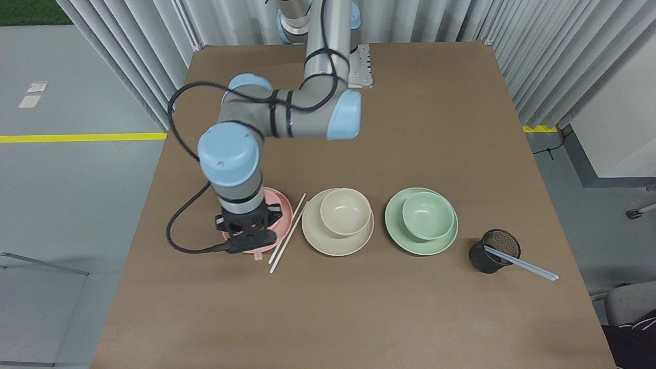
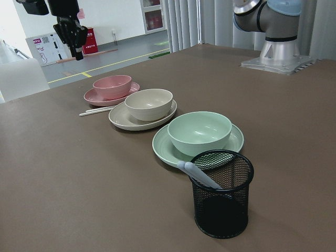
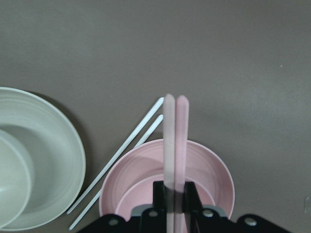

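My gripper is shut on a pair of pink chopsticks [image 3: 181, 136], held level above the pink bowl [image 2: 111, 84] on its pink plate [image 3: 218, 179]; in the front view the wrist hides much of both. A pair of white chopsticks [image 1: 283, 249] lies between the pink plate and the cream plate [image 1: 313, 233], which holds a cream bowl [image 1: 345, 210]. To the right, a green bowl [image 1: 427, 214] sits on a green plate [image 1: 400, 230]. A black mesh holder [image 2: 220, 210] at the right has light blue chopsticks [image 1: 529, 265] leaning out of it.
The brown table [image 1: 369, 307] is clear in front and behind the dishes. The robot's base [image 2: 275, 63] stands at the back edge of the table.
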